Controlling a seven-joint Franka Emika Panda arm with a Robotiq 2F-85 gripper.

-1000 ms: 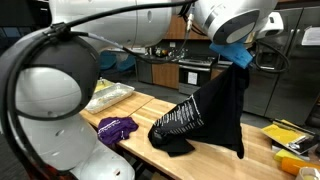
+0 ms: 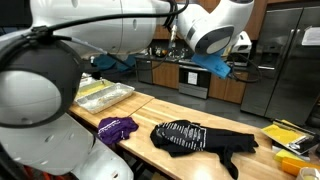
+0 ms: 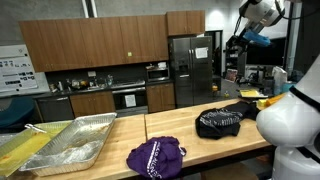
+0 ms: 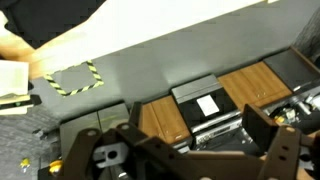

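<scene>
A black cloth (image 2: 202, 137) lies spread on the wooden table, one narrow part reaching toward the front right. It also shows in exterior view 2 as a dark patch (image 3: 218, 123) at the table's right, and its corner (image 4: 52, 14) enters the wrist view at upper left. High above the table, clear of the cloth, my gripper (image 2: 243, 68) stands open, with no cloth hanging from it. A crumpled purple cloth (image 2: 117, 130) rests at the table's left.
A foil tray (image 3: 75, 143) stands beyond the purple cloth. Yellow items (image 2: 284, 133) and an orange-yellow object (image 2: 292, 161) occupy the right side. Bare tabletop (image 2: 150, 109) shows behind the black cloth. Kitchen cabinets (image 3: 90, 45) line the back.
A second ago the black cloth hung from my gripper, its lower part on the table. It has been let go and dropped flat. The gripper has since shifted left in exterior view 1.
</scene>
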